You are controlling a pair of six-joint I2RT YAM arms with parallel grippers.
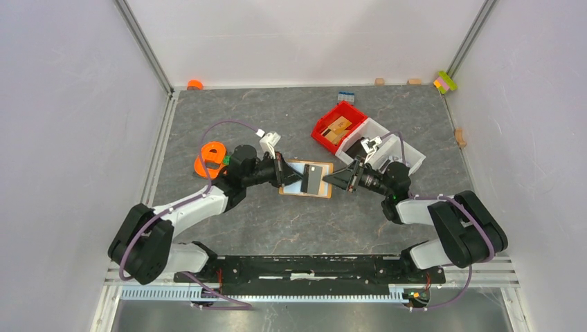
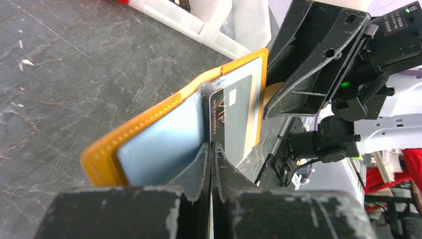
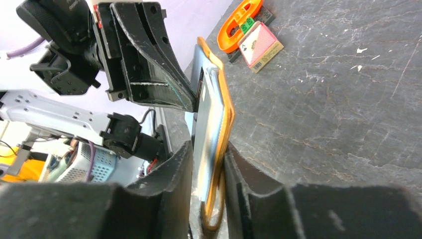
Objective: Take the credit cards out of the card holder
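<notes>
The orange-edged card holder [image 2: 219, 73] with its pale blue inside stands opened out between my two grippers. A dark card marked VIP [image 2: 234, 112] sits against its inner face, and its edge comes down to my left fingertips. My left gripper is shut at that edge; whether the card is pinched cannot be made out. At the holder's right end, my right gripper stands part open with the holder between its fingers. The top view shows the card [image 1: 313, 179] across the middle of the holder.
A red box [image 1: 340, 111] and white bins [image 1: 413, 153] stand behind my right arm. An orange tool [image 1: 211, 160] and a small patterned box [image 3: 261, 47] lie at the left. The front tabletop [image 1: 297, 232] is clear.
</notes>
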